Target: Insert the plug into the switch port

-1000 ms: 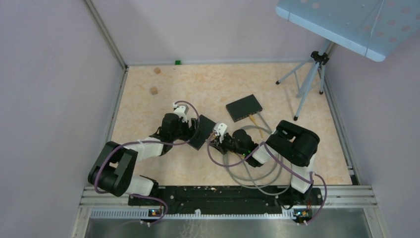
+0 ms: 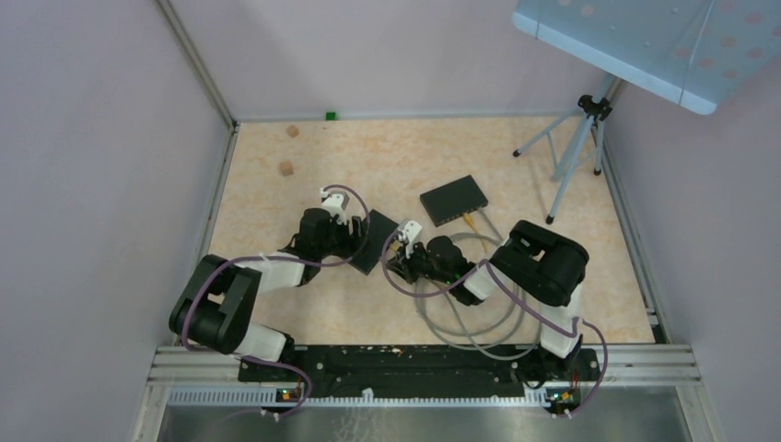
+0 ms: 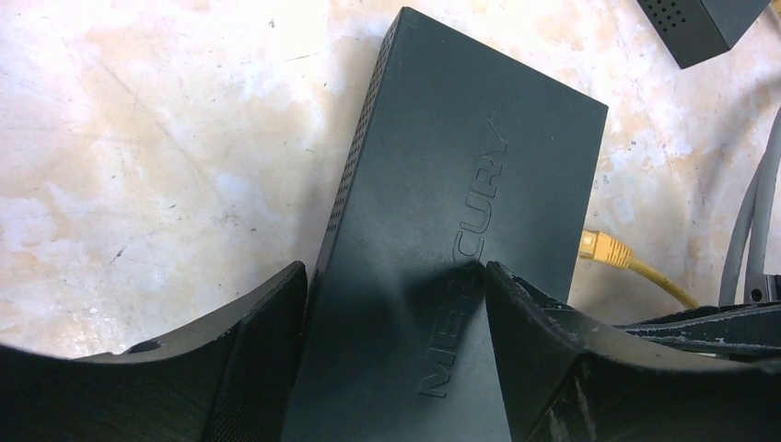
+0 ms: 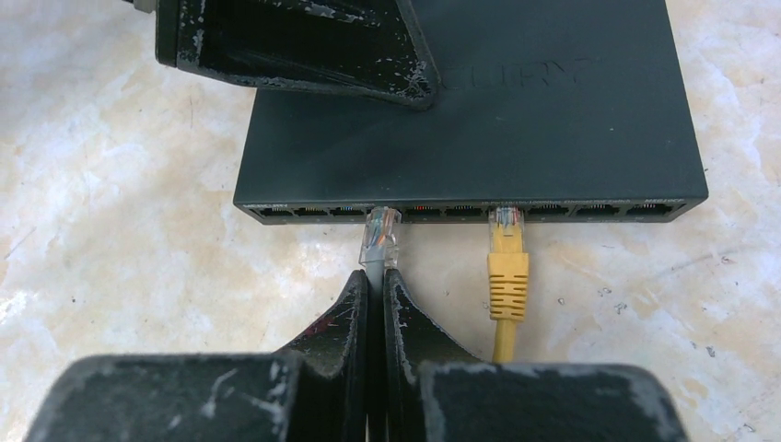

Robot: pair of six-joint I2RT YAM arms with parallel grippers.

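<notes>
The dark switch (image 4: 553, 138) lies on the table, with my left gripper over it, its fingers apart with the switch body between or beneath them; whether it grips cannot be told. My right gripper is shut on a grey cable just behind its clear plug (image 4: 379, 238), which is at the switch's row of ports; how far in it sits cannot be told. A yellow cable's plug (image 4: 507, 276) is in a port to the right of it.
A second dark switch (image 2: 453, 198) lies behind with cables attached. Coiled grey cable (image 2: 470, 327) covers the front right. A tripod (image 2: 571, 157) stands at the back right.
Both arms and the switch between them have shifted very slightly toward the back of the table.
</notes>
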